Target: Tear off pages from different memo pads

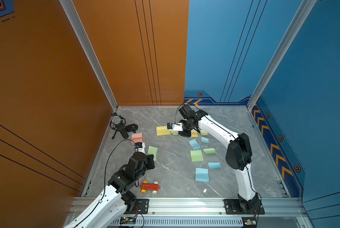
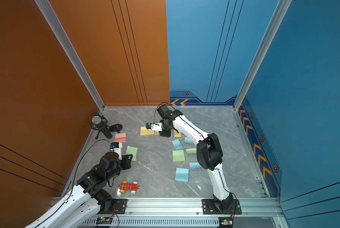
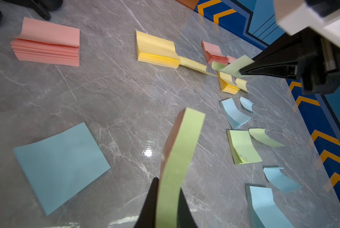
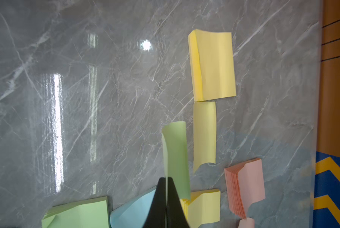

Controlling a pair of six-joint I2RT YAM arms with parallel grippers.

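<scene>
In the left wrist view a thick green memo pad [image 3: 181, 155] stands on edge, my left gripper shut on it. The same pad [image 1: 152, 152] shows at the left of the table in the top left view. My right gripper is shut on a single curled green page [image 4: 176, 159], apart from the pad. That page hangs near a yellow pad [image 4: 216, 64] and its loose yellow page [image 4: 204, 133] at the back. A green pad [image 3: 244, 147] lies on the right with a loose green page [image 3: 265, 136] beside it.
Blue pads [image 3: 234, 113] and loose blue pages [image 3: 280, 178] lie on the right side. A blue pad [image 3: 63, 167] and a pink pad [image 3: 50, 41] are on the left. A red toy [image 1: 149, 186] sits near the front edge, a black tripod [image 1: 118, 123] back left.
</scene>
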